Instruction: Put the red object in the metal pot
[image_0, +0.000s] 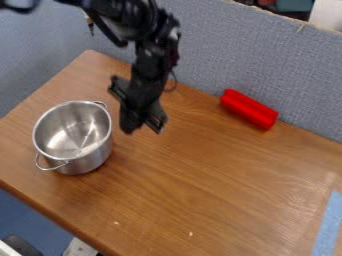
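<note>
The red cylinder (249, 109) lies on its side at the back right of the wooden table, close to the grey wall. At the left stands the metal pot (51, 150), upright and open at the top, its inside bare where it shows. My black gripper (143, 128) is between the two, just right of the pot's rim and well left of the cylinder. Nothing red shows at its fingers, which look drawn together, though they are dark and blurred.
Grey walls (247, 45) border the table at the back and left. A light blue strip (329, 225) lies at the right edge. The wooden table's middle and front (201, 190) are clear.
</note>
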